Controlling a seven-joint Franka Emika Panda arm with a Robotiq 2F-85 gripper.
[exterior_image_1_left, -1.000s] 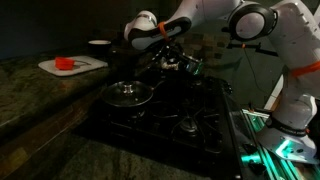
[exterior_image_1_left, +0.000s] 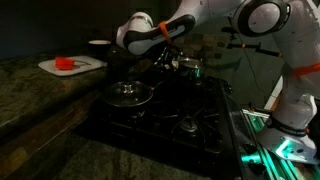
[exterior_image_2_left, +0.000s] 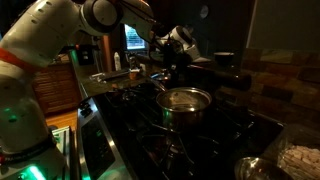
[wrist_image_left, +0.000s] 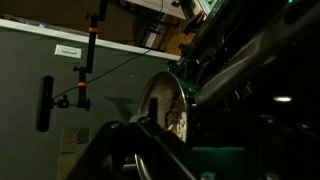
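Note:
A metal pot (exterior_image_1_left: 191, 70) stands level at the far end of the stove. In the other exterior view the same pot (exterior_image_2_left: 184, 106) is large, and its handle side faces my arm. My gripper (exterior_image_1_left: 173, 62) is next to the pot on the handle side, dark against the dark background. In the wrist view the pot's rim and interior (wrist_image_left: 170, 105) fill the middle. The fingers are too dark there to show how far apart they are or whether they touch the handle.
A frying pan (exterior_image_1_left: 127, 94) sits on the near part of the stove (exterior_image_1_left: 165, 125). A white tray (exterior_image_1_left: 88, 68) with a red object (exterior_image_1_left: 65, 63) lies on the counter at the back left. A metal bowl (exterior_image_2_left: 262, 169) and a clear container (exterior_image_2_left: 300, 157) are close to the second exterior camera.
The pot was tilted about a second ago and now stands level. The arm has shifted only slightly; the frying pan and tray have not moved.

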